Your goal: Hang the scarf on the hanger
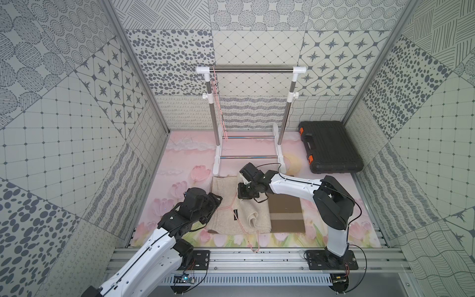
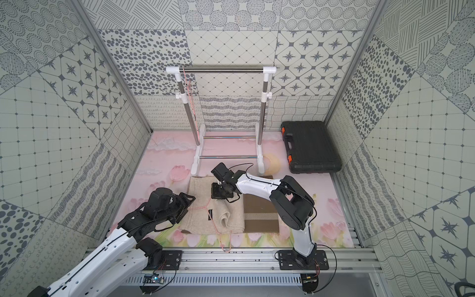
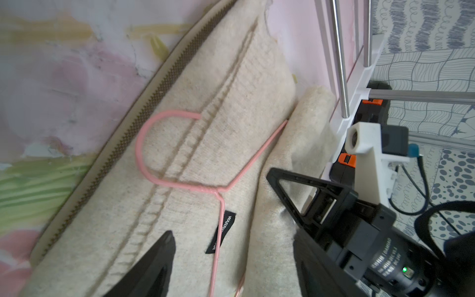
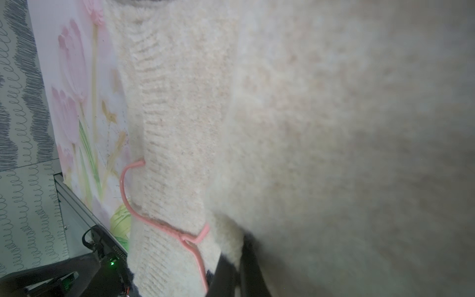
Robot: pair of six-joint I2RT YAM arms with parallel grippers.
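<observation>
The cream knitted scarf (image 1: 223,217) lies on the table, its right part lifted and folded leftward over itself. A thin pink hanger (image 3: 183,186) rests on the scarf with its hook toward the left; the fold covers part of its right side. My right gripper is shut, pinching the scarf's edge, and has it above the hanger's middle. To the left, near the hook, my left gripper stands open, nothing between its fingers. A black label (image 3: 221,231) shows beside the hanger.
A brown layer with a pale stripe (image 1: 287,216) is exposed at the right. Behind the scarf stands a metal rack (image 1: 249,70) with pink hangers (image 1: 217,101) at its left end. A black case (image 1: 330,147) lies at the back right.
</observation>
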